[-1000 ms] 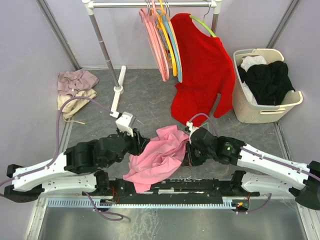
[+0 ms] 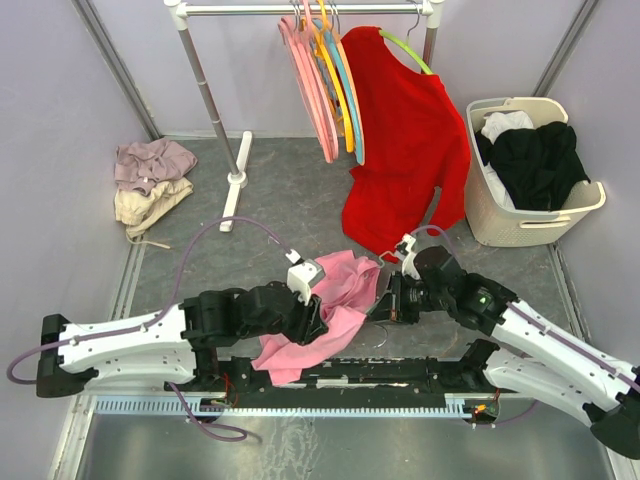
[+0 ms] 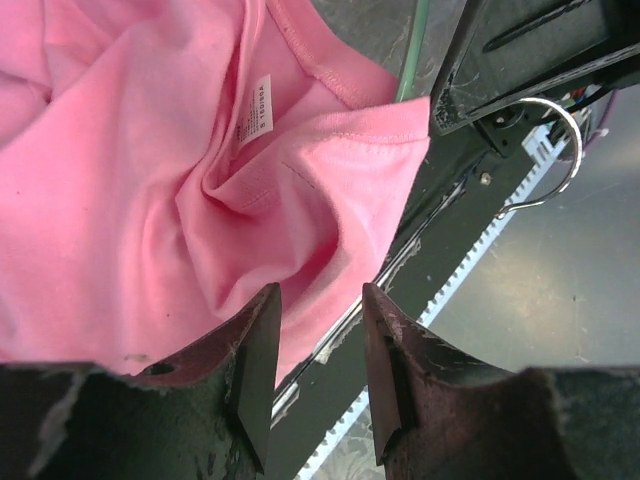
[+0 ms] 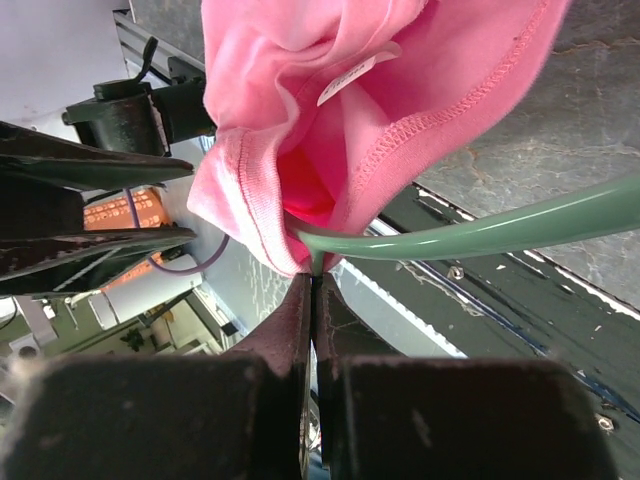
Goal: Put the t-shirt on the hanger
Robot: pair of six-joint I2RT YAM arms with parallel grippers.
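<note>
The pink t-shirt [image 2: 345,285] lies bunched on the floor between both arms, its label and neck hem visible in the wrist views. A green hanger [image 4: 480,225] has one arm running into the shirt's neck opening, while its other arm is outside the cloth. My right gripper is shut on the hanger's short neck, right at the collar. The hanger's metal hook [image 3: 572,150] sticks out below the right fingers. Above the near part of the shirt, my left gripper stands open, its fingers apart and no cloth visibly pinched between them.
Behind stands a white rack [image 2: 250,10] with several hangers [image 2: 325,80] and a red garment [image 2: 405,130]. A laundry basket [image 2: 530,228] is at the right back, folded clothes [image 2: 150,180] at the left. Grey floor is clear in between.
My left gripper has moved right and toward the near side, over the shirt. The right gripper shifted slightly to the right and farther back, and the collar cloth moved a little with it.
</note>
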